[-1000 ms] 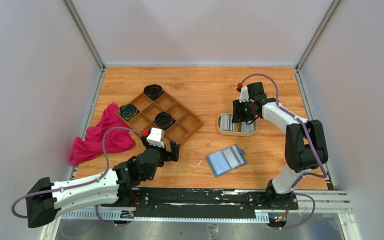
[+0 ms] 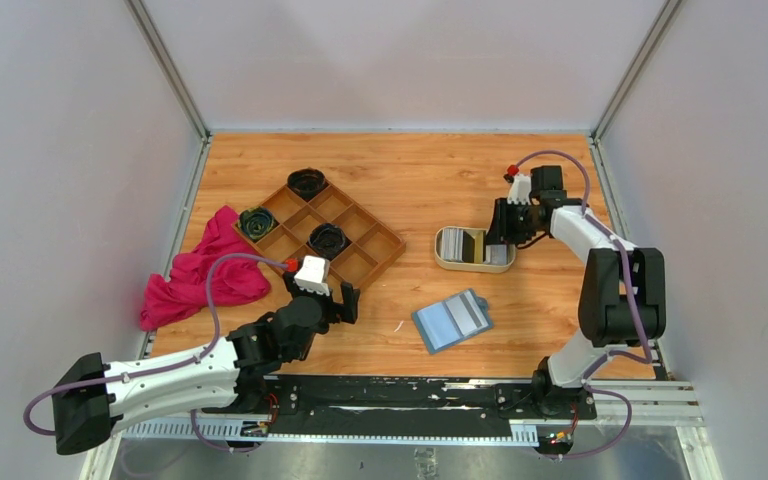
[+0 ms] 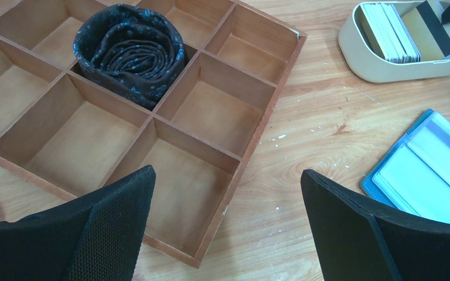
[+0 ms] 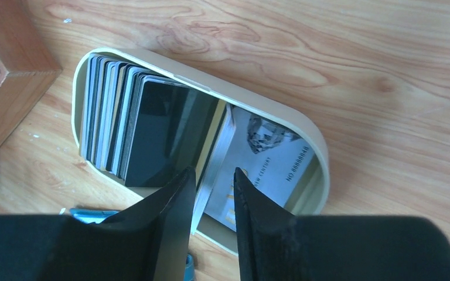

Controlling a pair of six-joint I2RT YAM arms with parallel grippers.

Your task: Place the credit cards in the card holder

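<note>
In the top view a cream box [image 2: 475, 267] of upright cards stands right of centre. My right gripper is over it with its fingers apart; a pale-edged card [image 4: 218, 153] shows between them, with no visible grip on it. Beneath the right-hand finger [image 4: 245, 196], a grey-white card [image 4: 263, 167] leans back in the box's roomier end. Dark and pale cards [image 4: 111, 117] fill the other end. The blue card holder [image 2: 453, 321], with clear pockets, lies flat in front of the box. Well to the left, my left gripper is open and empty.
A wooden compartment tray [image 2: 385, 262] holding several dark rolled cloths is at the left, partly under the left gripper's view. Beside it lies a crumpled pink cloth [image 2: 200, 275]. Bare wood surrounds the blue holder.
My right gripper has shifted rightward along the box, from the middle cards toward its right end. The left arm, the box and the blue holder have stayed put.
</note>
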